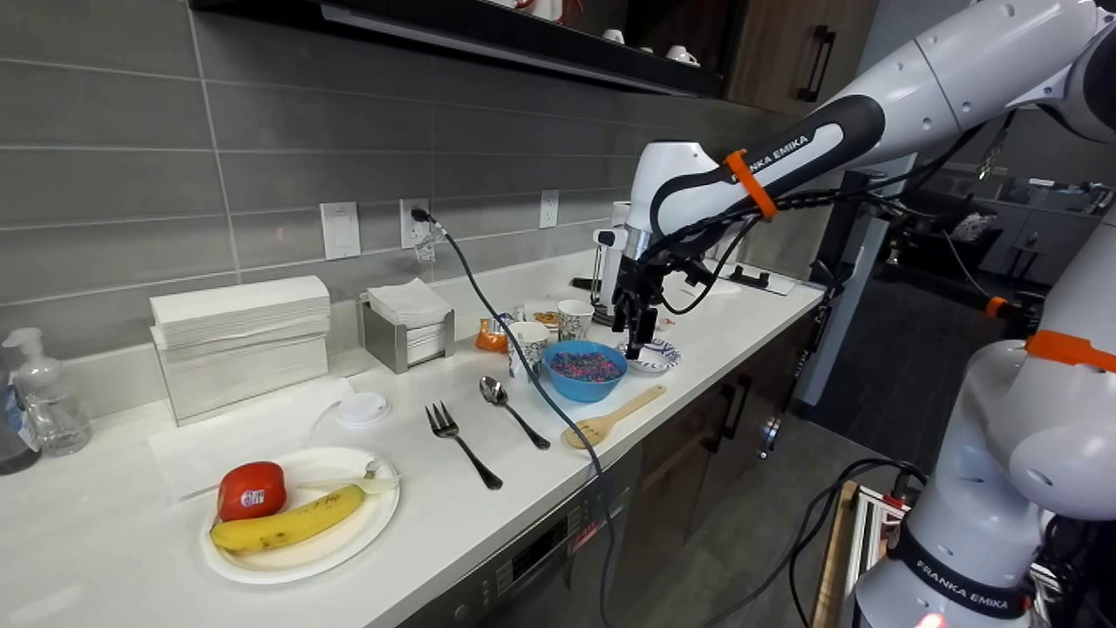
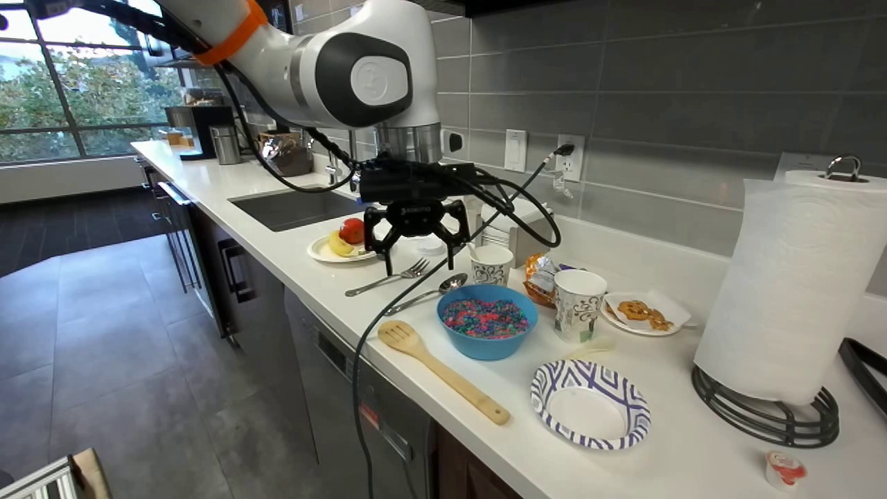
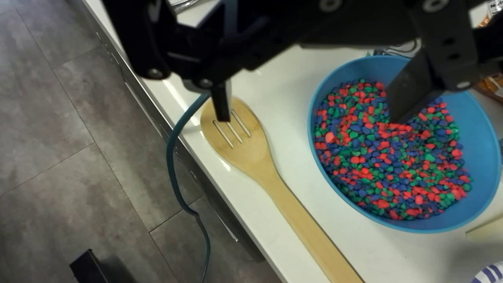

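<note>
My gripper (image 2: 420,265) is open, its two fingers wide apart with nothing between them. In the wrist view the left fingertip (image 3: 222,109) appears over the slotted head of the wooden spatula (image 3: 278,186), and the other fingertip overlaps the blue bowl (image 3: 476,203) of small coloured pebbles (image 3: 386,160). The gripper hangs above the counter, apart from these things. The spatula lies flat between the bowl and the counter's front edge. A patterned paper bowl (image 2: 592,407) sits empty nearby.
A fork (image 1: 460,445) and spoon (image 1: 513,412) lie left of the bowl. Beyond them is a plate (image 1: 361,523) with a banana and a red fruit. Paper cups (image 2: 579,303) stand behind the bowl. A dark cable (image 1: 544,387) crosses over the counter's front edge.
</note>
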